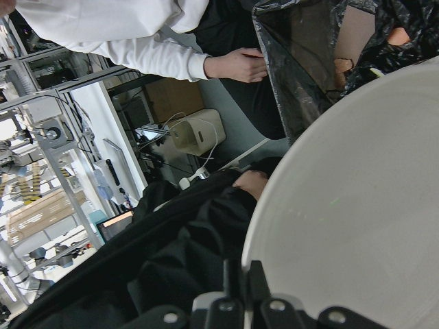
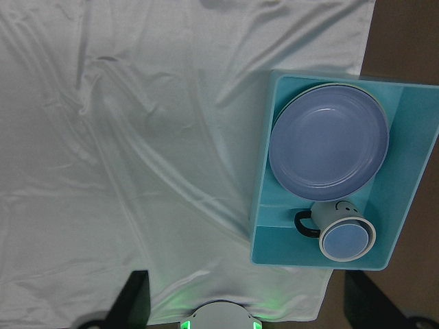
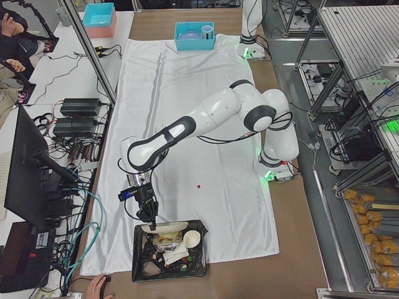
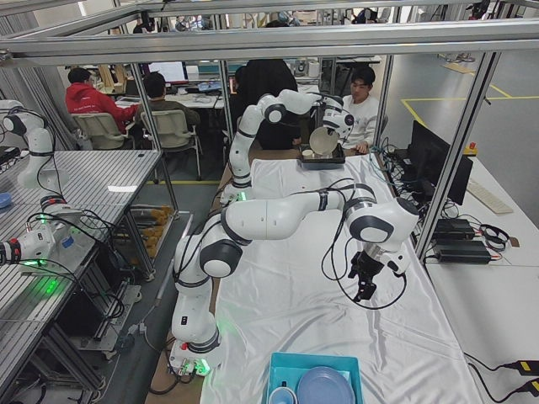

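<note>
My left gripper (image 3: 148,215) is shut on the rim of a white plate (image 1: 350,199), seen face-on in the left wrist view and held tilted over a black bin lined with a bag (image 3: 143,265). The bin holds mixed scraps and a white cup (image 3: 192,238). My right gripper stands open above the white cloth (image 2: 123,205), beside a blue tub (image 2: 267,233) that holds a blue plate (image 2: 328,140) and a mug (image 2: 343,229).
The middle of the cloth is clear apart from a small red bit (image 3: 198,186). A monitor (image 3: 22,168) stands along one side, and people sit close behind the bin.
</note>
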